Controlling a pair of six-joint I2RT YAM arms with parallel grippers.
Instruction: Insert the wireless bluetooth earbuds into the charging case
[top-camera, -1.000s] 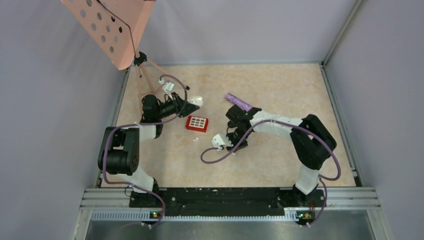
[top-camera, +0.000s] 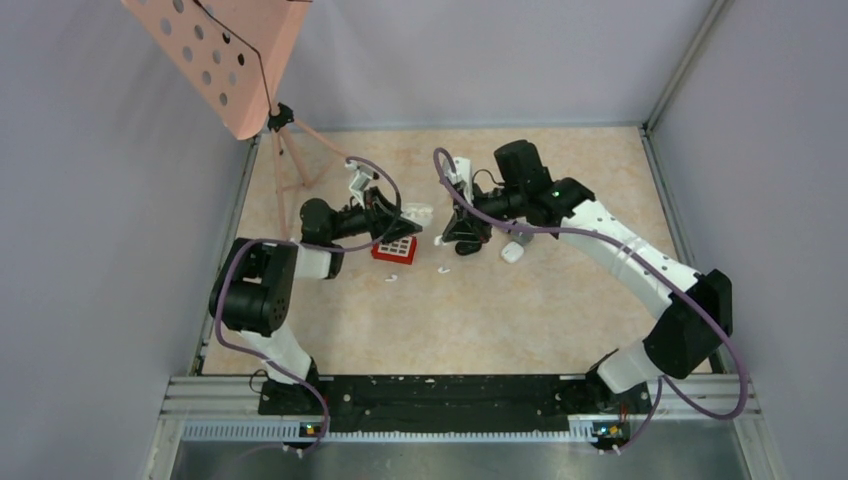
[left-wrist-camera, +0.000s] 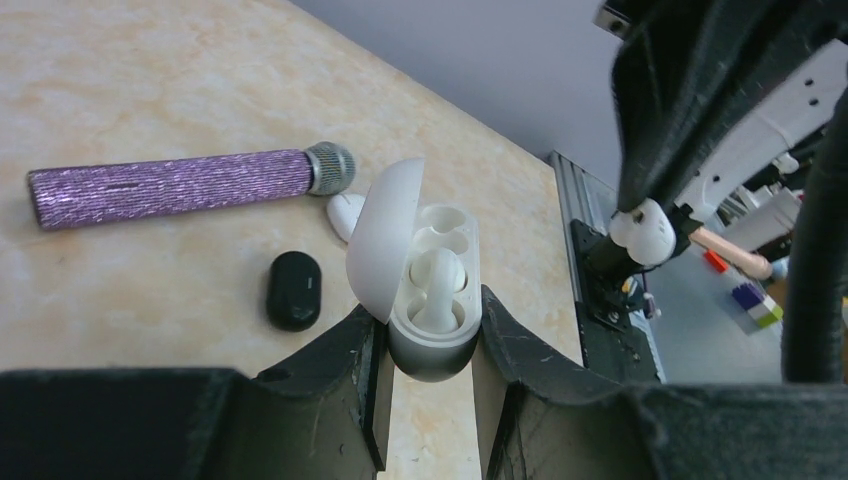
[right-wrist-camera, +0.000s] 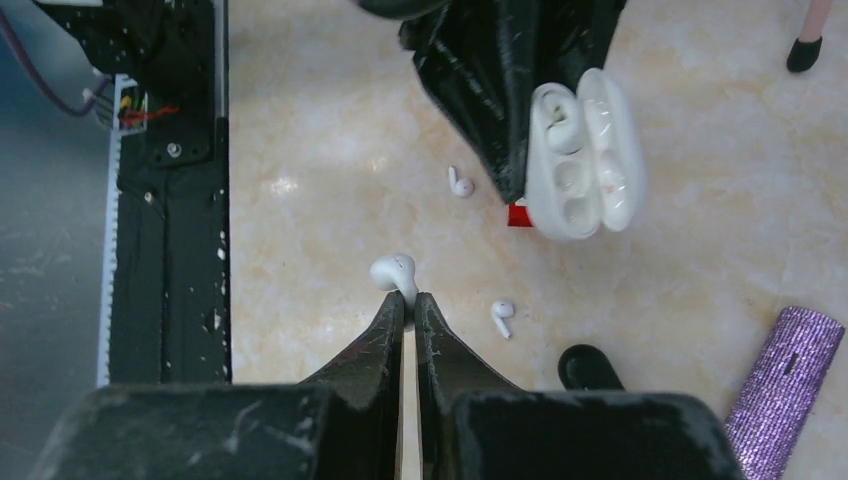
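The white charging case (left-wrist-camera: 437, 290) has its lid up and is clasped between the fingers of my left gripper. One earbud lies in the case's nearer slots, its stem showing; the farther slots are empty. In the right wrist view the case (right-wrist-camera: 572, 180) hangs to the upper right, above the table. My right gripper is shut on a white earbud (right-wrist-camera: 395, 270), whose round head sticks out past the fingertips. Two more earbuds lie on the table: one (right-wrist-camera: 461, 183) near the left gripper, another (right-wrist-camera: 503, 317) in front of my right gripper.
A red box (top-camera: 395, 250) lies under the left gripper. Beside one loose earbud is a black oval object (left-wrist-camera: 294, 291). A purple glittery microphone (left-wrist-camera: 180, 188) and a white object (left-wrist-camera: 345, 214) lie farther off. The front of the table is clear.
My right gripper has closed on the earbud, lifted it off the table and swung toward the back. My left gripper, still with the case, has moved slightly right toward it.
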